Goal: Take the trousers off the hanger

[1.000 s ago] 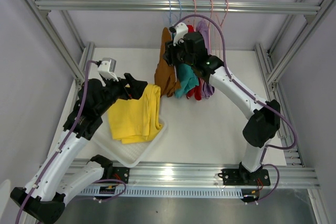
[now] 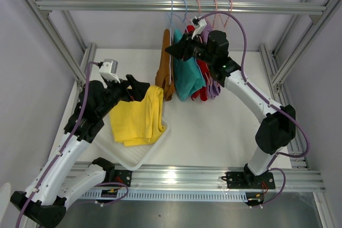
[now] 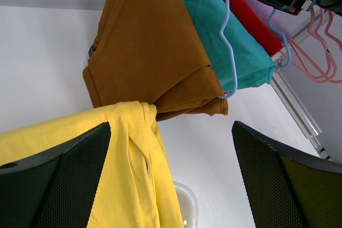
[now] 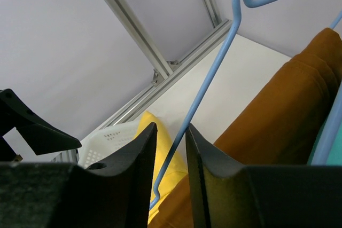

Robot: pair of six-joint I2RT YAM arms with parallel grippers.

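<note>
Brown trousers point(image 2: 163, 68) hang on a blue hanger point(image 4: 203, 89) near the middle of the rail, beside teal point(image 2: 187, 76), red and purple garments. My right gripper point(image 2: 173, 53) is up at the trousers' hanger; in the right wrist view its fingertips point(image 4: 194, 148) are close together around the hanger's thin side wire; whether they grip it I cannot tell. My left gripper is open and empty, above the yellow cloth point(image 3: 75, 185), facing the lower end of the trousers.
The yellow cloth lies in a white tray point(image 2: 133, 161) at the left. A metal rail point(image 2: 123, 5) runs along the top, with several hangers. The floor right of the tray point(image 2: 214, 132) is clear.
My right arm has moved back and up toward the rail, shifting rightward from its position a second ago. The trousers shift slightly. The left arm has not moved.
</note>
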